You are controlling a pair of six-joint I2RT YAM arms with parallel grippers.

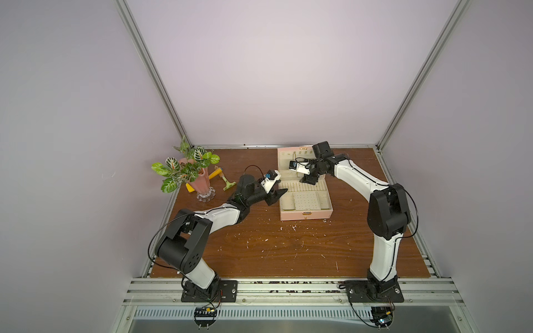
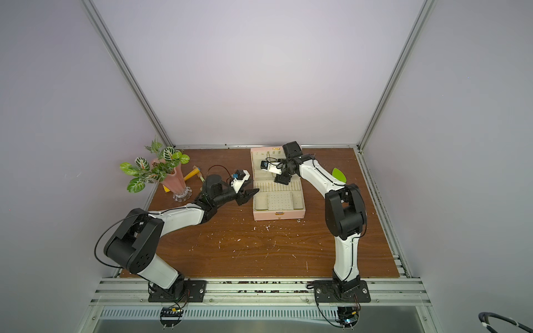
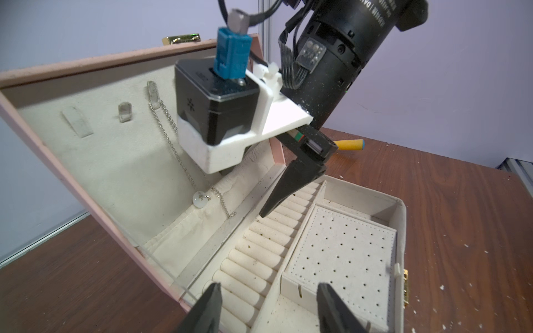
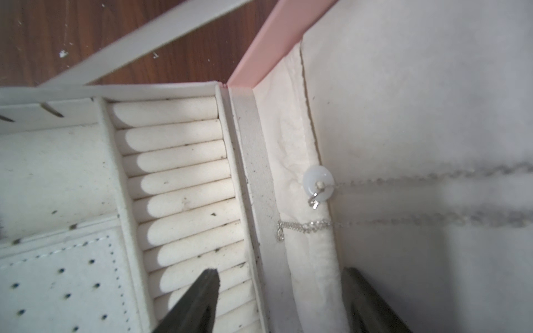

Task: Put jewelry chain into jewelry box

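The pink jewelry box (image 1: pixel 286 217) stands open on the table, its lid (image 3: pixel 61 141) tilted back. From a small hook inside the lid hangs the silver chain (image 3: pixel 177 155); its round white pendant (image 4: pixel 318 183) and its clasp end rest by the fabric pocket at the lid's foot. My right gripper is over the ring rolls and lid pocket, fingers apart, with the chain ahead of it and nothing between them. At the box's left side my left gripper is open and empty.
A potted plant (image 1: pixel 201 180) and a yellow-handled tool (image 1: pixel 215 173) stand at the left. Behind the right arm lies a green object (image 2: pixel 339 175). The table front is clear apart from small white scraps.
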